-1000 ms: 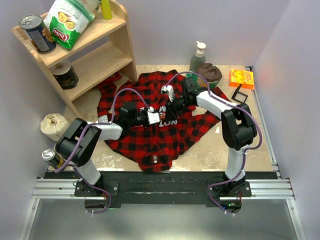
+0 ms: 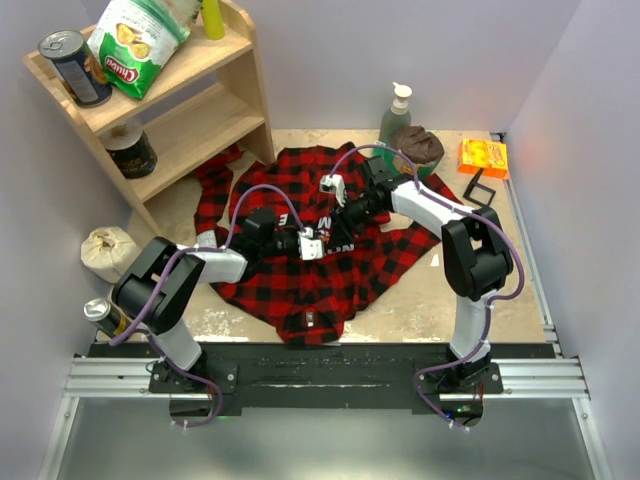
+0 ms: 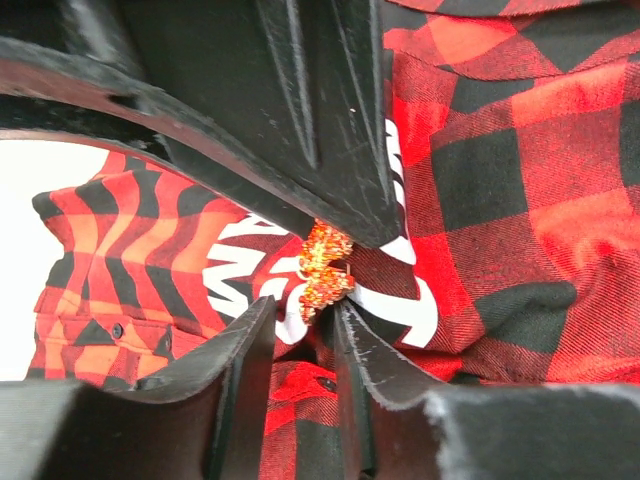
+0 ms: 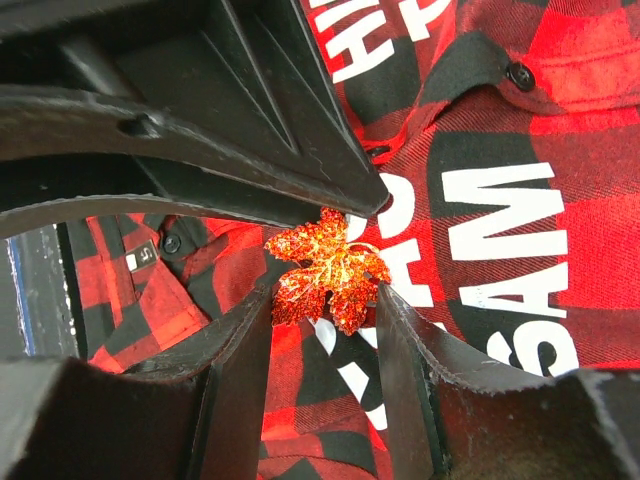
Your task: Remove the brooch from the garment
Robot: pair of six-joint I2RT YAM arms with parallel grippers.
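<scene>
The brooch, an orange-red glittery leaf shape, is on the printed front of a red and black plaid garment. In the right wrist view it fills the space between the tips of my right gripper, which is shut on it. My left gripper is part open, its fingertips just below the brooch, which shows edge-on there. Also at the brooch is the right gripper's dark finger. The brooch's pin and fastening are hidden.
A wooden shelf with cans and a chip bag stands at the back left. Behind the right arm are a pump bottle and an orange box. Both grippers sit very close together over the garment.
My left gripper has moved a little to the right and towards the front, closer to the right gripper. The right arm looks nearly still.
</scene>
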